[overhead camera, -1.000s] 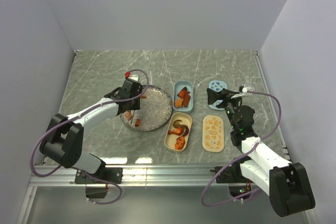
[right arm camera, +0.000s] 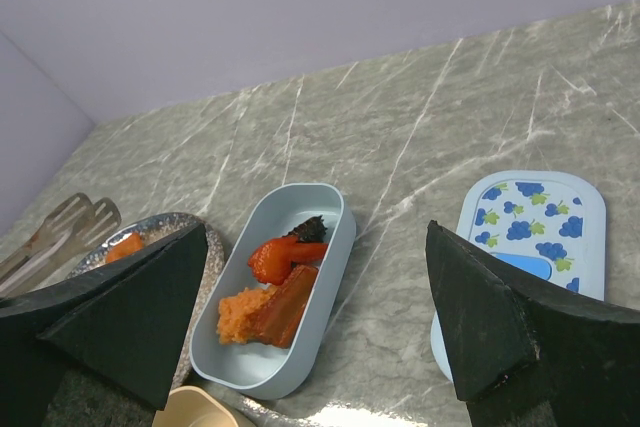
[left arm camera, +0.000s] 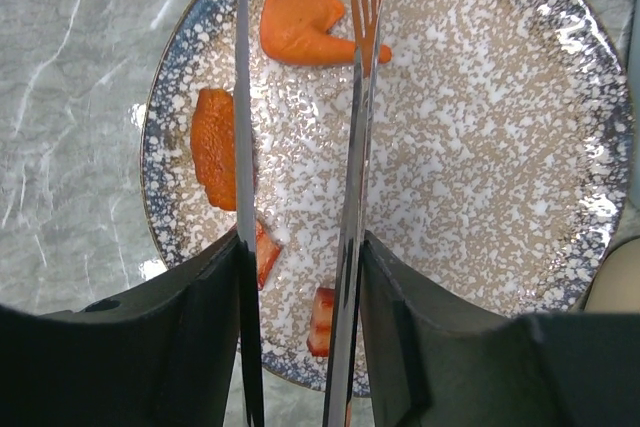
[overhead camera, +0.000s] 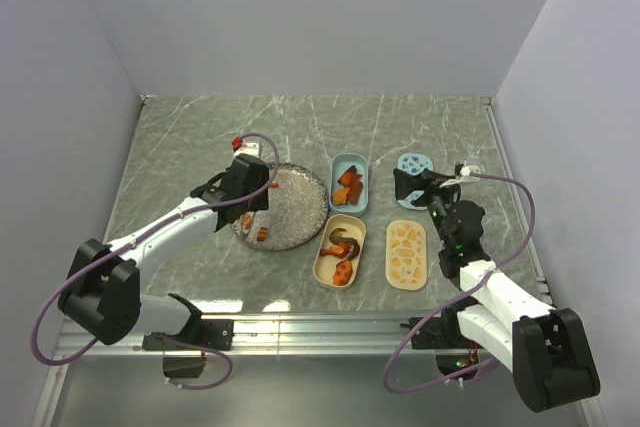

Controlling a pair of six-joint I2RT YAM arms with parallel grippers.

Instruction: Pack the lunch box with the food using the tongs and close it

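My left gripper is above a speckled round plate (left arm camera: 480, 147), with metal tongs or forks (left arm camera: 355, 177) between its fingers; orange pieces of food (left arm camera: 215, 147) lie on the plate below. My right gripper stands open above the right side of the table. A blue lunch box (overhead camera: 349, 161) holds several food pieces (right arm camera: 288, 259). A beige lunch box (overhead camera: 323, 269) holds food too.
A blue patterned lid (right arm camera: 530, 207) lies right of the blue box, under my right gripper. A beige lid (overhead camera: 406, 262) lies in front of it. The back of the marble table is clear.
My left arm has shifted slightly left and toward the table's front over the plate. The right arm and the boxes look unchanged.
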